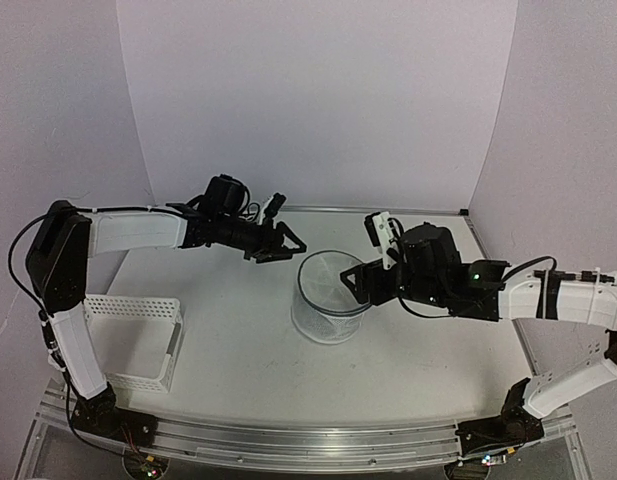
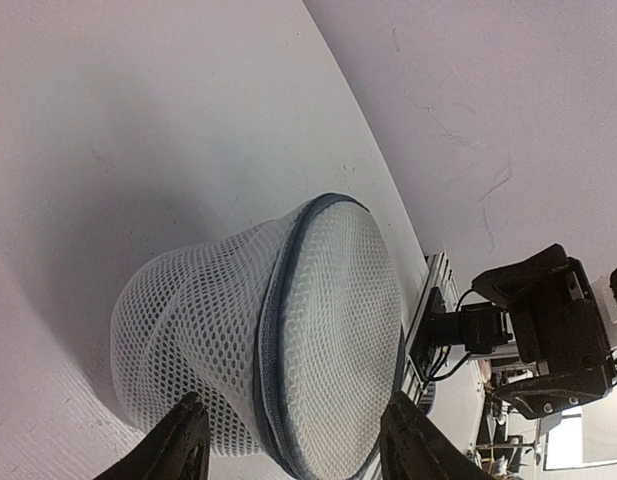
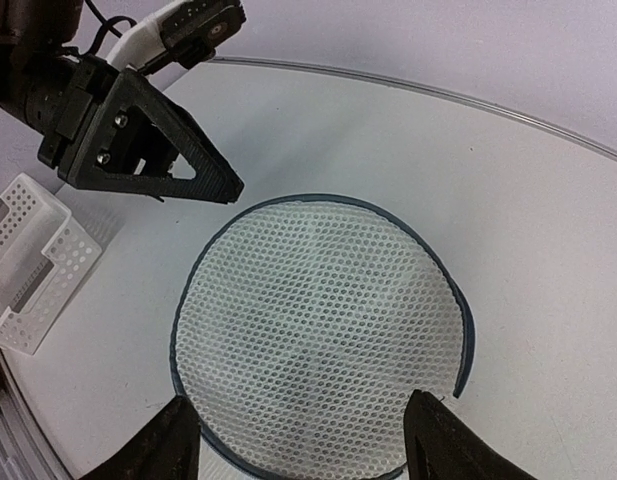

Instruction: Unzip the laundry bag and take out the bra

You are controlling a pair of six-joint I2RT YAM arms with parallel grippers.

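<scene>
The white mesh laundry bag stands upright as a cylinder on the table, its flat mesh top ringed by a dark grey band. The band has a small break at the right in the right wrist view. No bra can be made out. Behind and left of the bag, my left gripper is open; its spread fingers show the bag's rim beyond them. My right gripper hangs over the bag's right side in the top view, open, with nothing visible held between its fingers.
An empty white perforated basket sits at the table's left front. Around the bag the table is clear. Both grippers are close to each other, only the right one above the bag.
</scene>
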